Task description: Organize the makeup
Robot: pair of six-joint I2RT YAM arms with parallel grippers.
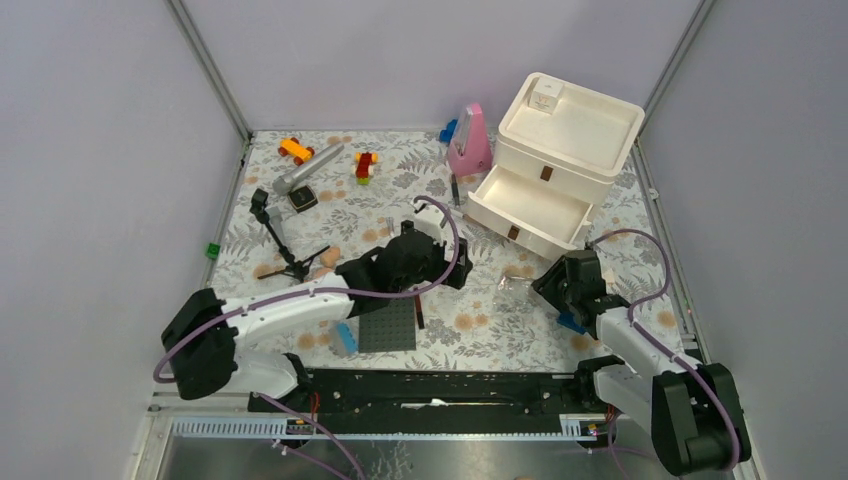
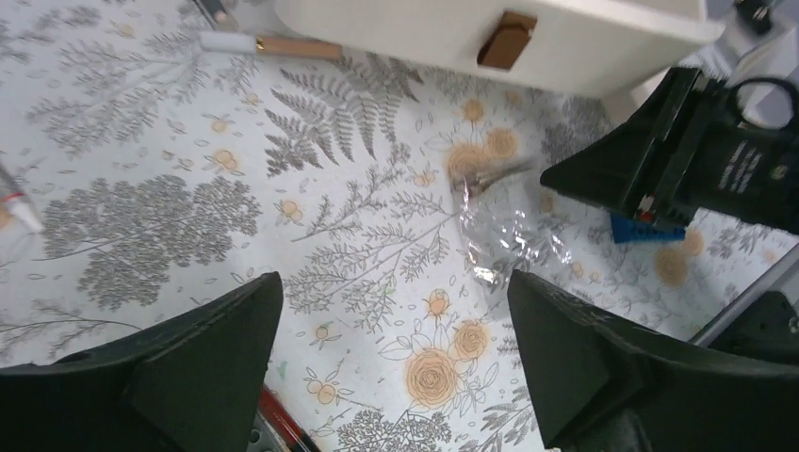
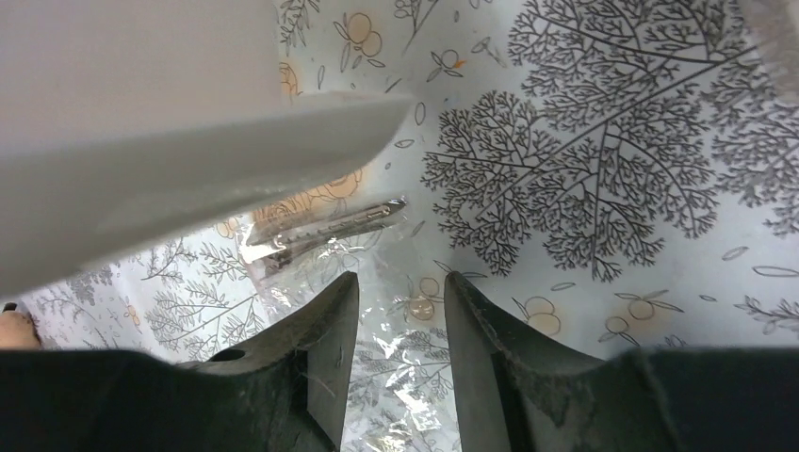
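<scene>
A white organizer (image 1: 572,125) has its lower drawer (image 1: 529,205) pulled out. Below its front lies a clear plastic bag (image 3: 386,377) with slim dark items (image 3: 330,226) inside. My right gripper is just over the bag, fingers apart with nothing seen held between them. My left gripper stands open over the mid table, left of the bag. Small brushes or pens (image 2: 300,47) lie near the drawer's front.
A grey baseplate (image 1: 386,330) lies front centre, a phone stand (image 1: 280,235) at left, toys (image 1: 365,168) and a pink object (image 1: 470,145) at the back. A blue object (image 1: 572,323) lies under my right arm.
</scene>
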